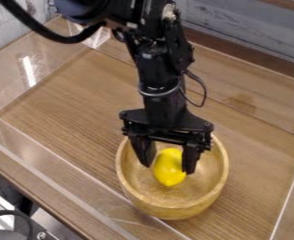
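A black robot gripper [169,148] reaches down from the top of the camera view into a round, light wooden bowl [142,192]. Its two fingers stand apart, open, over a yellow object [169,171] lying in the bowl. The yellow object is partly hidden under the gripper, and whether the fingers touch it I cannot tell.
The bowl rests on a wooden table [62,103], which is bare to the left and right of it. A pale wall runs along the back. A dark cable is at the lower left corner.
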